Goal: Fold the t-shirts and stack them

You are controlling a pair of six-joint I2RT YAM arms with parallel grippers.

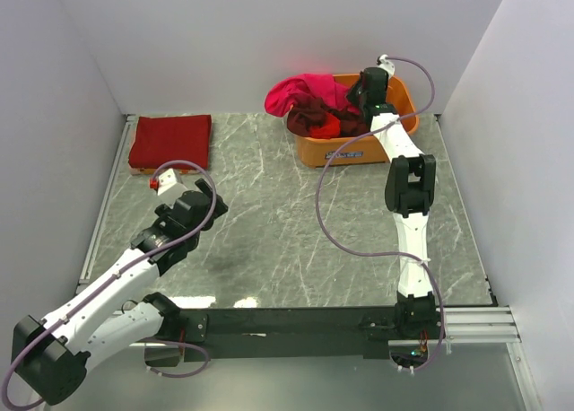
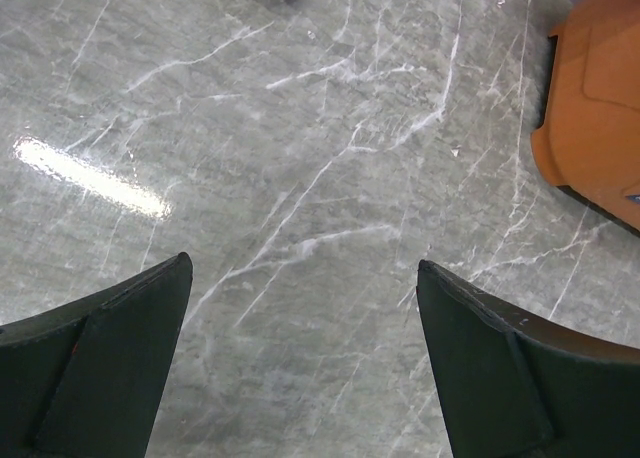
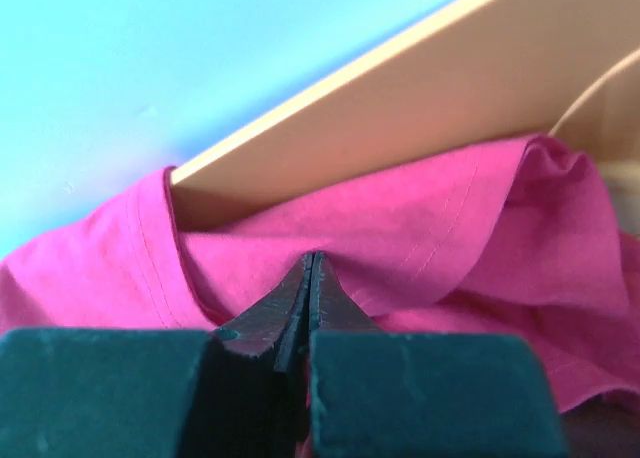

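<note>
Inside the orange bin (image 1: 309, 153) lies a heap of shirts: a bright pink shirt (image 1: 309, 90) draped over the left rim, with dark red and red shirts (image 1: 314, 119) in front. My right gripper is down in the bin, shut, its tips against the pink cloth (image 3: 400, 243); whether a thin fold is pinched cannot be seen. A dark red folded stack (image 1: 170, 142) rests at the table's back left. Over bare table to its front, my left gripper stands open and empty.
The grey marbled table (image 1: 278, 222) is clear across its middle and front. In the right wrist view the bin's wall (image 3: 380, 108) runs close beyond the pink cloth. Purple cables loop over both arms.
</note>
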